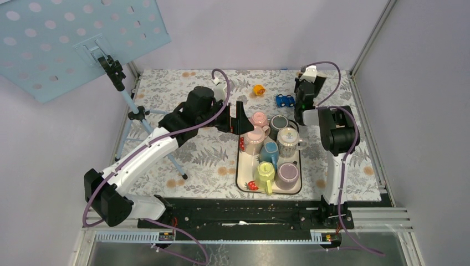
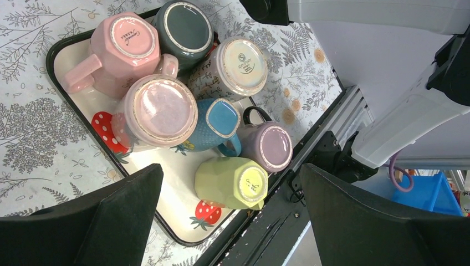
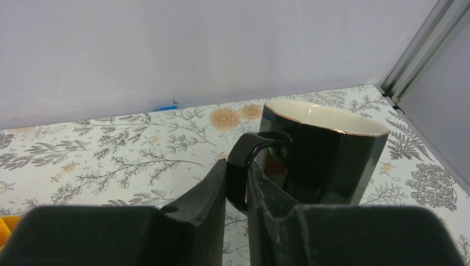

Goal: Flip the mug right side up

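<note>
In the right wrist view a dark green mug (image 3: 321, 160) with white interior and gold rim is upright or nearly so, rim up. My right gripper has its fingers close together at the mug's handle, apparently around it; how firmly is not clear. In the top view that mug (image 1: 318, 81) is at the back right, partly hidden by the arm. My left gripper is open above the tray of upside-down mugs, with nothing between its fingers.
The tray (image 1: 244, 177) of several mugs fills the front middle. A yellow object (image 1: 258, 89) and a blue toy car (image 1: 285, 101) lie near the back. A folding stand (image 1: 134, 115) is at left, with clear table beside it.
</note>
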